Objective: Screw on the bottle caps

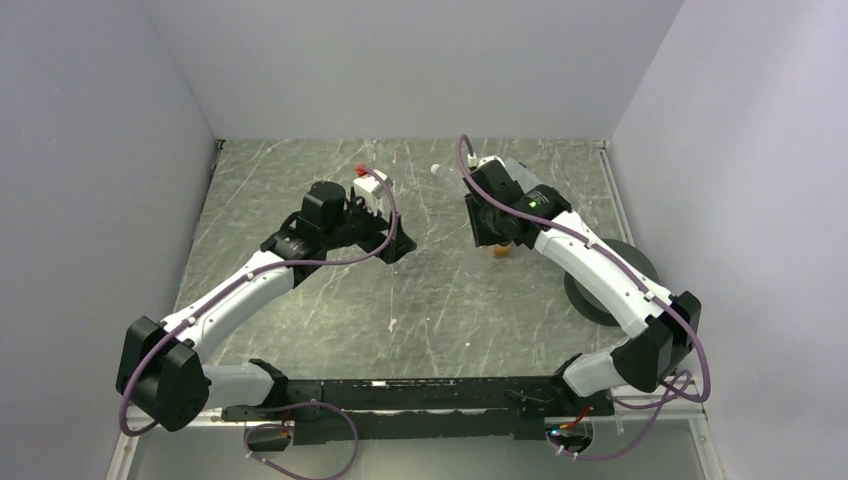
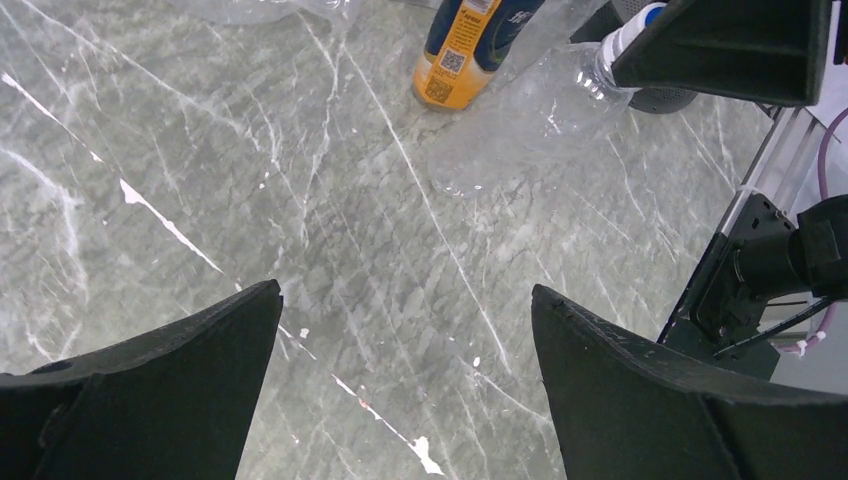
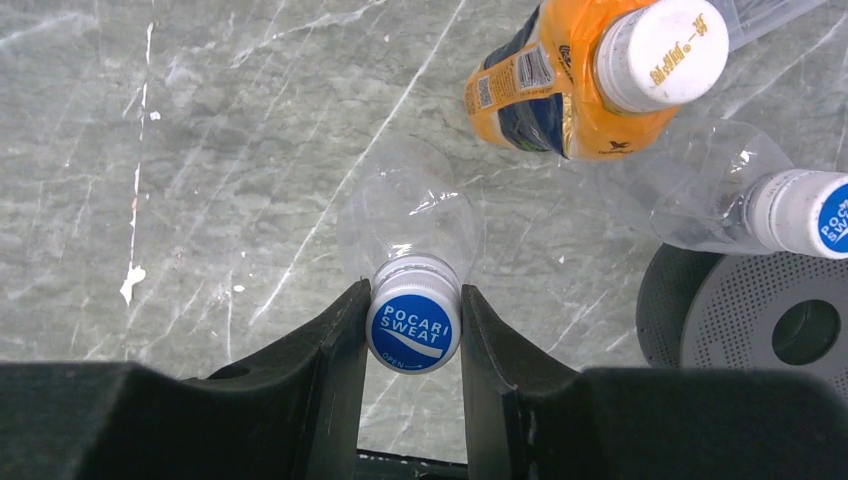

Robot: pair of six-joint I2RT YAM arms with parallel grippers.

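Note:
My right gripper is shut on the white, blue-topped Pocari Sweat cap [image 3: 410, 332], which sits at the mouth of a clear bottle [image 3: 405, 205] standing on the table. How tightly the cap sits cannot be told. In the left wrist view this same clear bottle [image 2: 530, 120] shows under the dark right fingers [image 2: 735, 50]. My left gripper is open over bare tabletop, nothing between its fingers, to the left of the bottle.
An orange bottle with a white cap [image 3: 660, 55] and another capped clear bottle [image 3: 690, 190] stand close by the gripped one. A round dark grey perforated object [image 3: 770, 310] lies at the right. Something red [image 1: 361, 170] lies behind my left gripper. The front middle of the table [image 1: 430, 330] is free.

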